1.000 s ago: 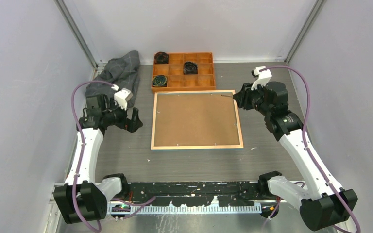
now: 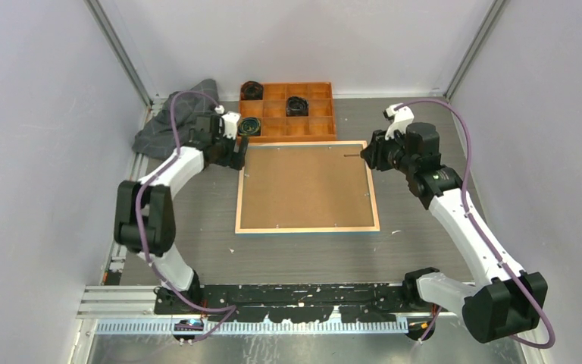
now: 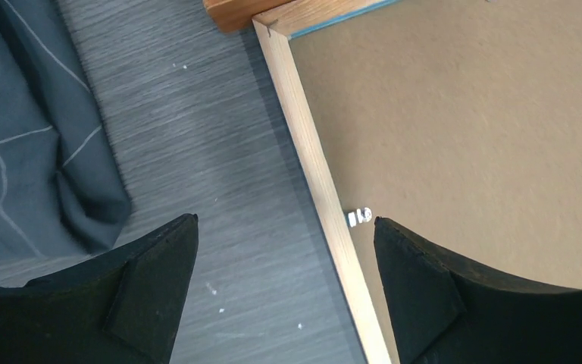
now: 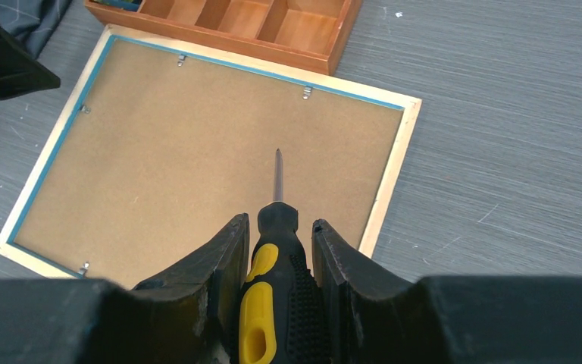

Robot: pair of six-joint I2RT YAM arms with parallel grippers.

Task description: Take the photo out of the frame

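The picture frame lies back side up on the table, its light wooden border (image 2: 239, 205) around a brown backing board (image 2: 303, 189). Small metal clips (image 4: 307, 92) sit along its inner edges; one clip (image 3: 359, 217) is at the left side. Over that left side my left gripper is parted, a finger to each side of the wooden strip, nothing held. My right gripper is shut on a black and yellow screwdriver (image 4: 259, 322), whose thin shaft (image 4: 278, 174) points over the board near the upper right. The photo is hidden.
An orange compartment tray (image 2: 274, 114) with several black coils stands against the frame's far edge. A grey cloth (image 2: 159, 136) is crumpled at the back left, close to the left arm. Bare table (image 2: 303, 258) lies in front of and right of the frame.
My left gripper has moved right and away from the base, from beside the frame to its upper left edge. The right arm has shifted slightly left with the screwdriver.
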